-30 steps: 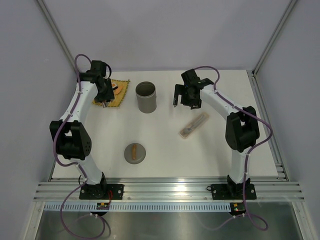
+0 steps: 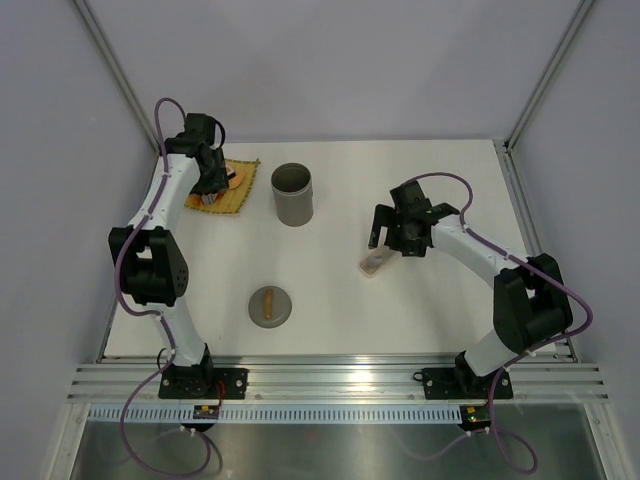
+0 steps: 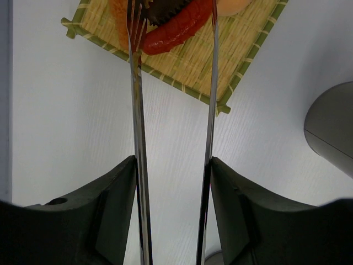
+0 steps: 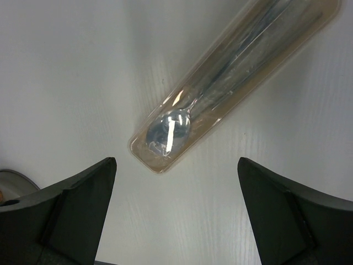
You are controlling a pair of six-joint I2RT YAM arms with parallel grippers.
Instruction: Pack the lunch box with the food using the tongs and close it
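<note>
A yellow bamboo mat (image 2: 240, 199) at back left holds a red sausage (image 3: 171, 33), an orange fried piece, a dark item and a pale round food. My left gripper is over it, open, holding one pair of long metal tongs whose tips straddle the sausage. My open right gripper (image 2: 381, 227) hovers over a clear case (image 4: 218, 88) with a spoon and other slim utensils, nothing between its fingers.
A tall grey container (image 2: 295, 208) stands right of the mat. A round grey dish (image 2: 283, 310) with a brown item lies at front centre-left. The middle of the table is clear.
My right gripper has moved right and toward the front, over the utensil case. The left arm has shifted slightly toward the back.
</note>
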